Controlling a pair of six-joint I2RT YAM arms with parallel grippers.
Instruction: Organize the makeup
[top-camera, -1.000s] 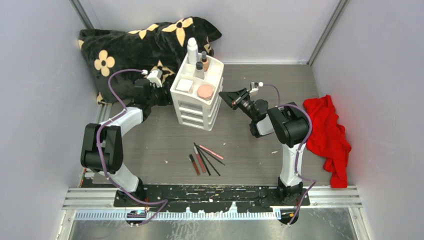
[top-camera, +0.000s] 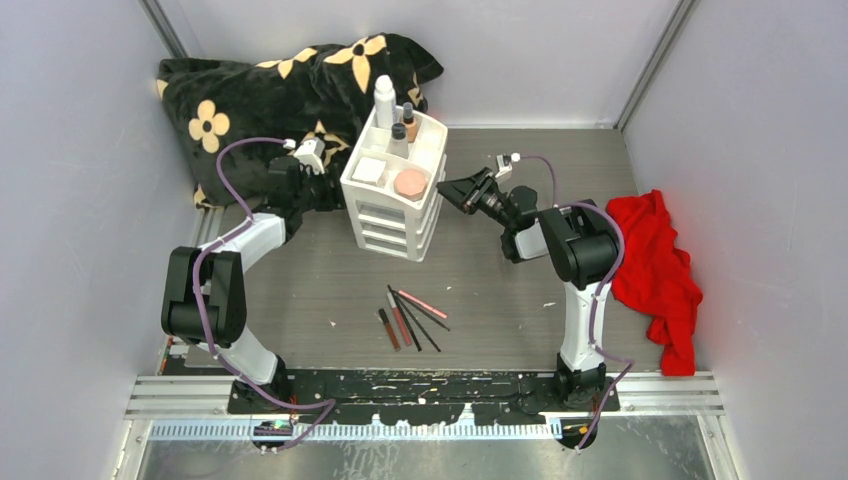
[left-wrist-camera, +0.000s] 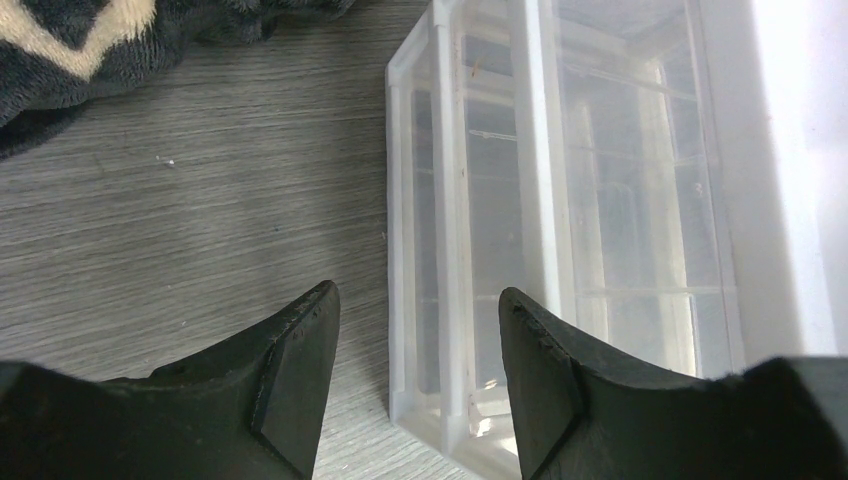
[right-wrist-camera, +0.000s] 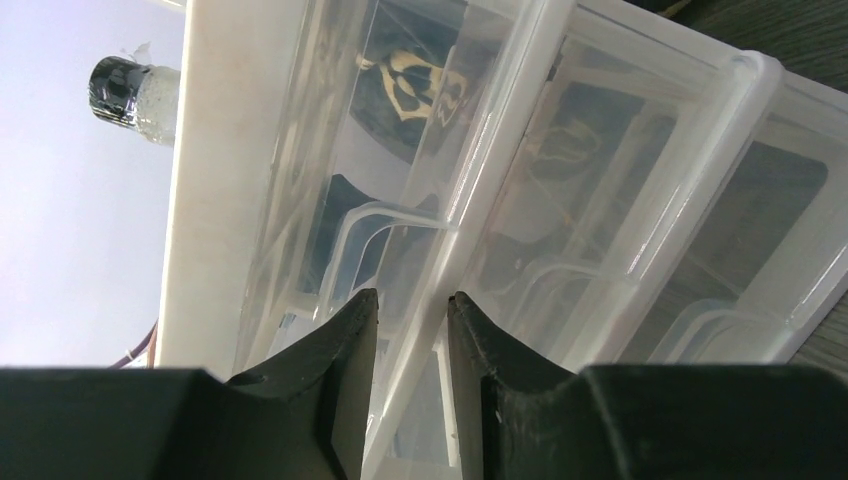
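Note:
A white organizer with clear drawers stands upright at the middle back of the table. In its top sit a white bottle, two dark-capped bottles, a white square box and a round pink compact. Several makeup pencils and tubes lie loose in front of it. My left gripper is open at the organizer's left side, its right finger overlapping the side in view. At the right side, my right gripper stands open, with a drawer's white edge showing between its fingertips.
A black flowered cushion fills the back left, behind the left arm. Red cloth lies at the far right. Bare table surrounds the loose pencils.
My right gripper has shifted slightly and its wrist has turned a little; its fingers look wider than a second ago. The left arm, organizer and makeup are unmoved.

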